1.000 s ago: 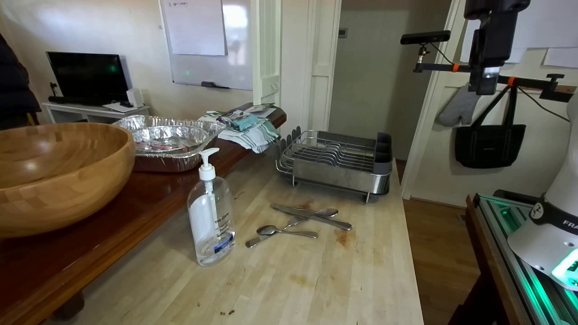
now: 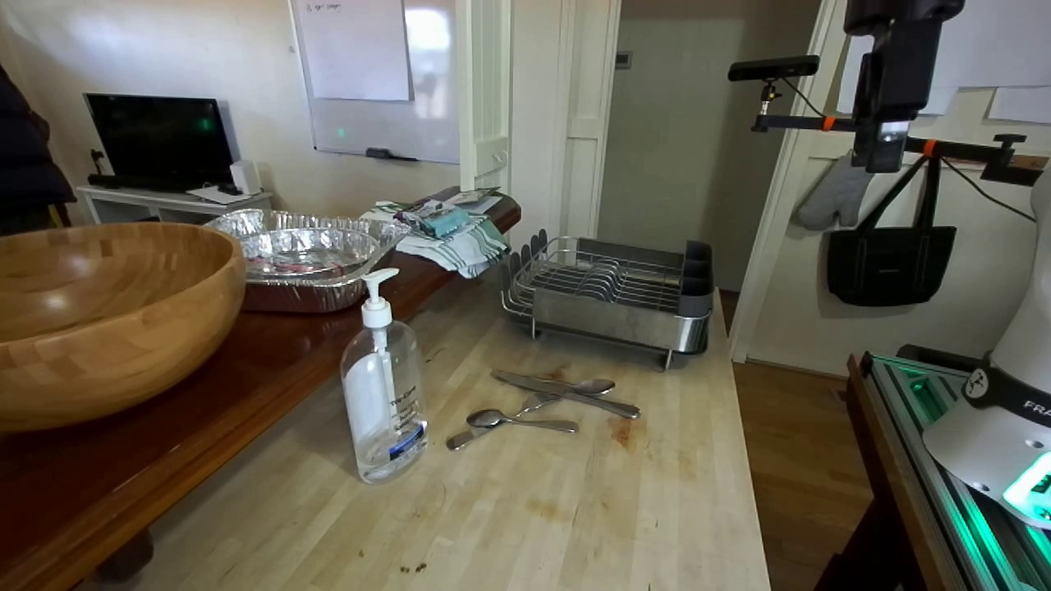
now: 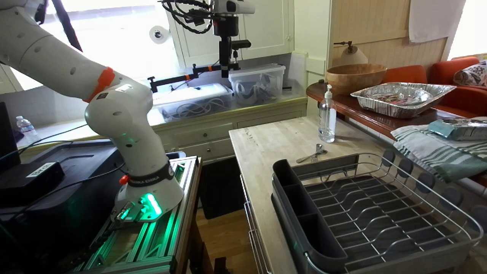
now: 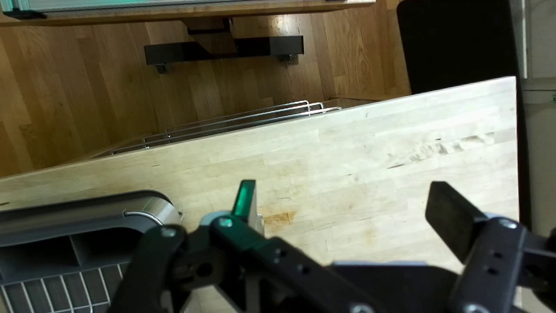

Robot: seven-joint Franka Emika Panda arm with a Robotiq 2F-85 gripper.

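My gripper is open, its two dark fingers spread wide above the counter with nothing between them. In the second exterior view the gripper (image 3: 224, 75) hangs high over the far side, well clear of the wooden surface. Several pieces of silver cutlery (image 2: 576, 388) lie crossed in a loose pile on the counter (image 2: 631, 502), a spoon (image 2: 522, 423) among them. Behind the pile stands a dish rack (image 2: 611, 317) with an empty wire floor. Its cutlery holder (image 3: 304, 217) has open, empty-looking compartments. In the wrist view my gripper hides most of the cutlery.
A clear pump bottle (image 2: 386, 409) stands upright beside the cutlery. On the adjoining brown table are a wooden bowl (image 2: 118, 305), a foil tray (image 3: 404, 107) and striped cloths (image 2: 470, 248). The counter's front half is bare. A gap of floor separates it from my base.
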